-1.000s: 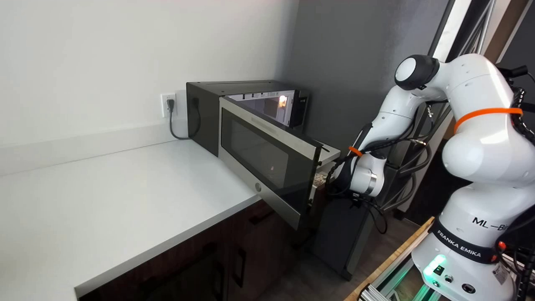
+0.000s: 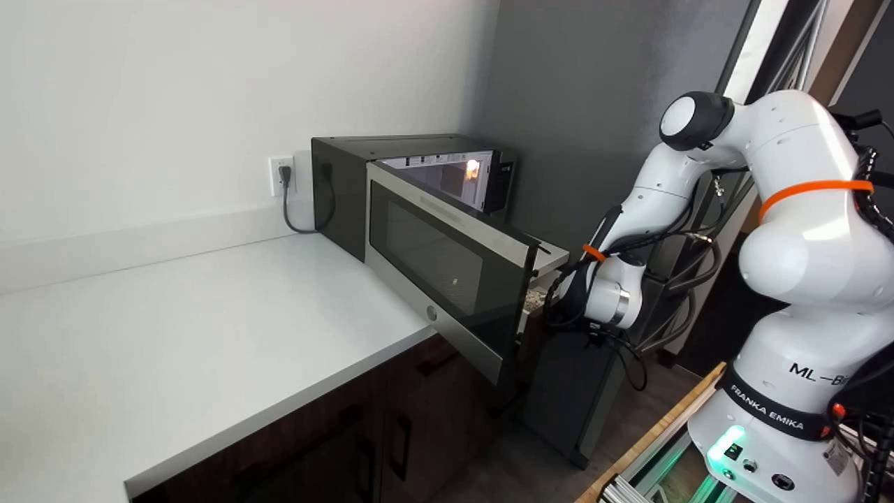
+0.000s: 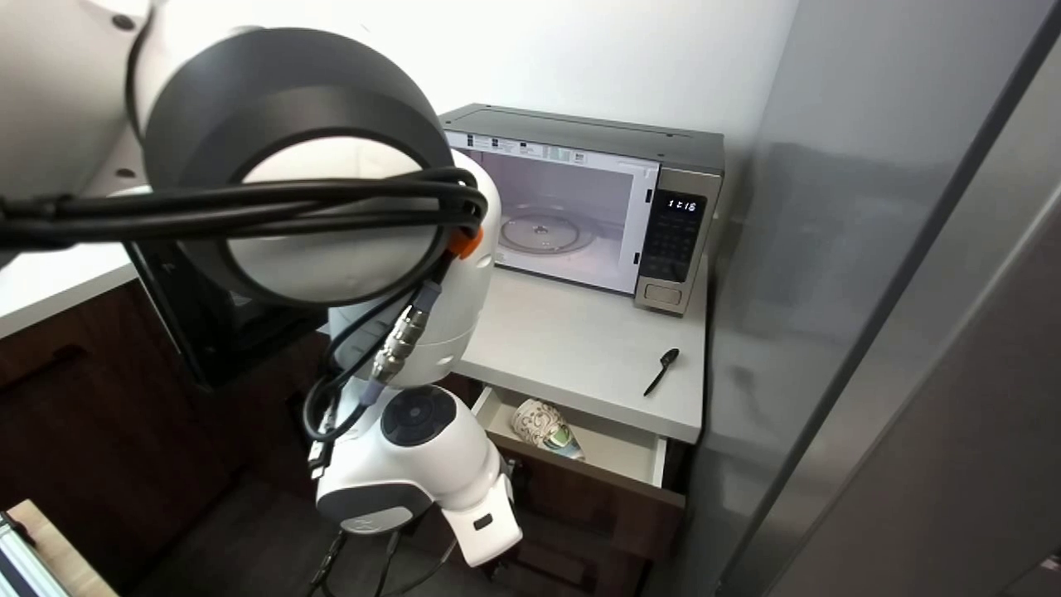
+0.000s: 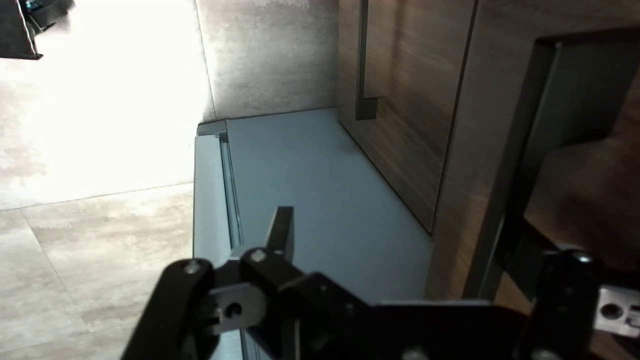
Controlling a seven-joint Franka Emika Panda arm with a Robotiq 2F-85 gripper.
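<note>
In the wrist view my gripper is open, its fingers wide apart with nothing gripped. It sits low beside the wooden cabinet fronts. A dark bar handle [image 4: 510, 186] rises near the right-hand finger; whether it lies inside the fingers I cannot tell. Exterior view 2 has the drawer [image 3: 617, 448] pulled out below the counter, a patterned cup [image 3: 542, 424] lying on its side in it. My forearm hides the drawer's left end, and the fingers do not show there. Above stands the microwave [image 3: 597, 124], its door [image 2: 444, 260] swung open in exterior view 1.
A black spoon [image 3: 661, 371] lies on the counter [image 3: 557, 323] in front of the microwave. The fridge side [image 3: 796, 249] walls off the right. The microwave door juts past the counter edge beside my arm. Counter space on the left [image 2: 209, 335] is clear.
</note>
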